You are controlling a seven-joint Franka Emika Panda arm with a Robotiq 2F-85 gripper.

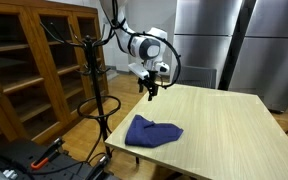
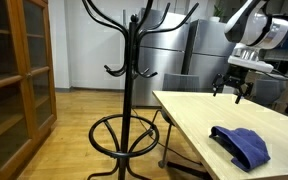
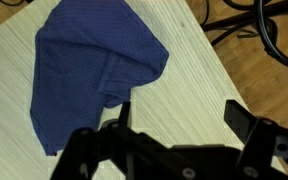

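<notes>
A dark blue cloth lies folded and crumpled near the front left part of the pale table. In the wrist view the cloth spreads over the upper left, one flap folded across it, its upper corner cut off by the frame edge. My gripper hangs above the table, well up and farther back than the cloth. Its two black fingers stand wide apart in the wrist view, and only bare tabletop shows between them. From the second exterior view, the gripper is clearly apart from the cloth.
A black coat stand rises close beside the table's left edge, with curved hooks and a ring. Glass-door cabinets line the left wall. A grey chair stands behind the table. Most of the tabletop to the right is bare.
</notes>
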